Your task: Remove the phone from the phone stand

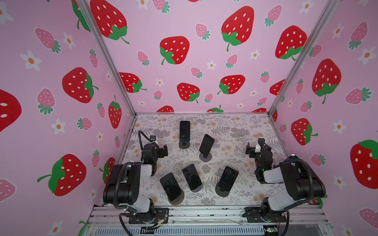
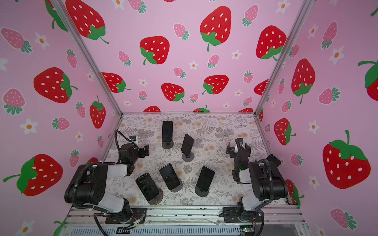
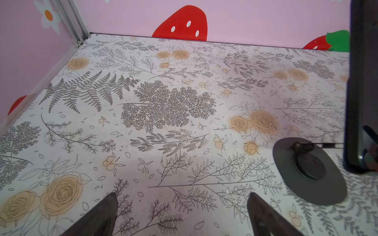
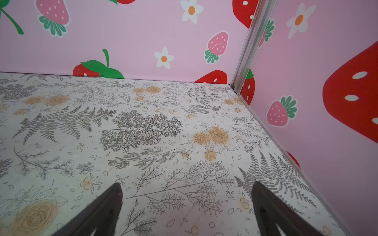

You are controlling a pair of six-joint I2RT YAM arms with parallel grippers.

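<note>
Several dark phones lean on round-based stands in the middle and left of the table. The back-left phone (image 1: 184,130) stands nearly upright, with a tilted middle phone (image 1: 206,144) to its right. Along the front are a left phone (image 1: 170,185), a centre phone (image 1: 192,177) and a right phone (image 1: 228,179). At the right edge of the left wrist view, a dark phone (image 3: 364,90) shows partly, beside a round stand base (image 3: 291,169). My left gripper is open and empty, left of the phones. Over bare table at the right, my right gripper is open and empty.
The flower-patterned table (image 1: 240,129) is clear at the back right and between the phones and my right arm. Strawberry-print walls (image 1: 212,59) enclose the back and sides. A dark object (image 2: 273,159) sits beside my right arm, partly hidden.
</note>
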